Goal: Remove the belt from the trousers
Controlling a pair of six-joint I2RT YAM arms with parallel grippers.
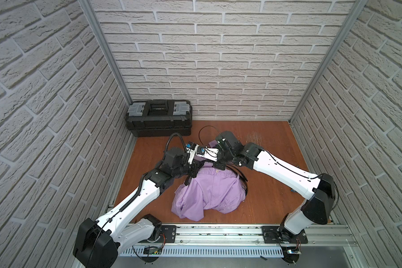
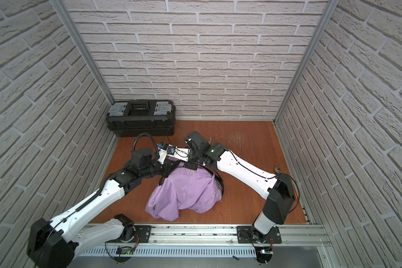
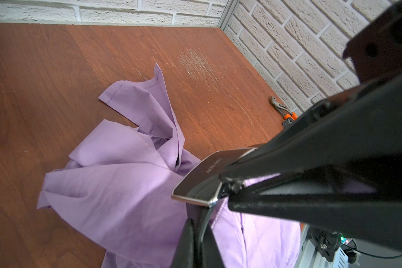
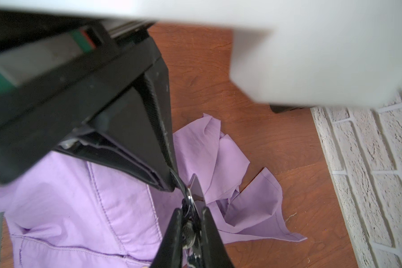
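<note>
Purple trousers (image 1: 210, 196) lie crumpled on the brown table, with the black belt (image 1: 243, 181) curving along their right side. In the left wrist view the belt's metal buckle (image 3: 205, 174) sits above the waistband. My left gripper is shut on the black strap below that buckle. My right gripper is at the buckle too, its fingertips around the metal piece and strap; whether it is firmly closed on them is unclear. The two grippers almost touch over the waistband, hiding much of the belt in both top views.
A black toolbox (image 1: 158, 120) stands at the back left. Pliers (image 3: 281, 109) lie by the right wall. The back and right of the table are mostly clear, and brick walls enclose the table on three sides.
</note>
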